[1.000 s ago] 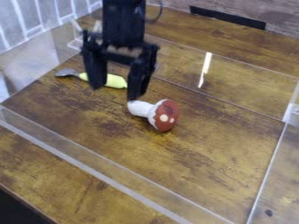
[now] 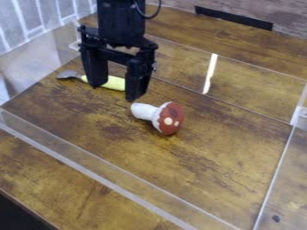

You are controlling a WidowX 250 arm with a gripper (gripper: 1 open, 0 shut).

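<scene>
My black gripper (image 2: pixel 118 79) hangs over the upper left of the clear-walled wooden area, its fingers pointing down and apart, with nothing visible held between them. Partly behind it lies a pale yellow-green object (image 2: pixel 109 83) beside a small grey spoon-like piece (image 2: pixel 70 76). Right of and below the gripper, a toy mushroom with a white stem and red, white-spotted cap (image 2: pixel 168 118) lies on its side on the wooden floor (image 2: pixel 153 171).
Clear walls (image 2: pixel 288 171) edge the space on the left, front and right. The right half and front of the wooden floor are free.
The gripper has shifted slightly left and now appears sharper. The mushroom and the yellow-green object have not visibly moved.
</scene>
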